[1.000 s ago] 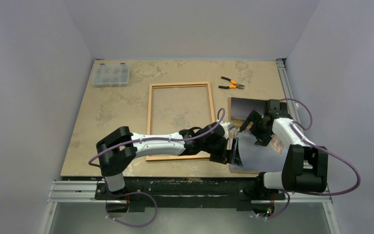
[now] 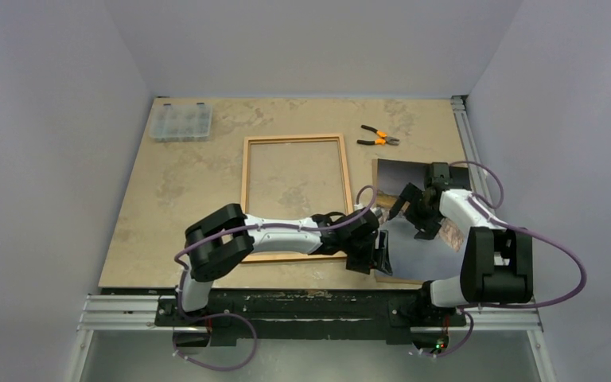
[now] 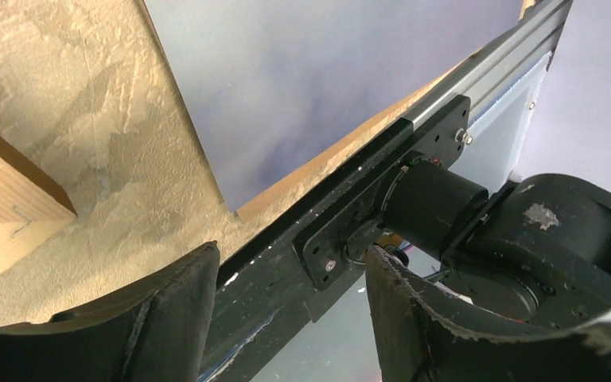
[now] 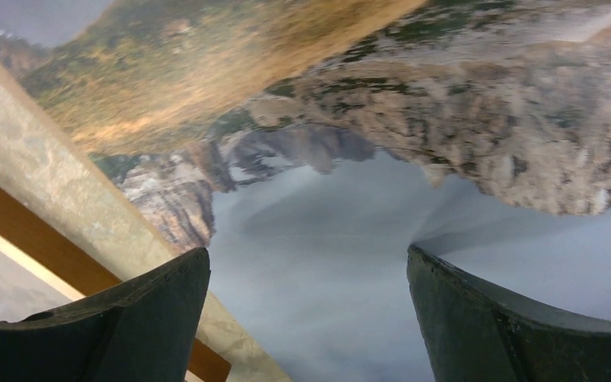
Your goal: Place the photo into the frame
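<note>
The photo (image 2: 414, 253), a landscape print, lies flat on a slightly larger tan board (image 3: 318, 165) at the right of the table. To its left is the empty wooden frame (image 2: 246, 171), partly covered by my left arm. My left gripper (image 2: 372, 261) hovers around the photo's near left corner; in the left wrist view its fingers (image 3: 177, 310) stand apart with nothing between them. Over the photo's middle hangs my right gripper (image 2: 412, 218), open, its fingers (image 4: 147, 318) spread above the print and holding nothing.
Orange-handled pliers (image 2: 379, 137) lie behind the photo. A clear compartment box (image 2: 181, 122) occupies the back left corner. A metal rail (image 2: 471, 143) runs along the right table edge, and the black front beam (image 3: 274, 267) passes close below the photo. The left table area is otherwise bare.
The left arm's elbow has swung to the right, and its gripper has turned and shifted slightly left at the photo's near corner. The right gripper has moved only slightly over the photo.
</note>
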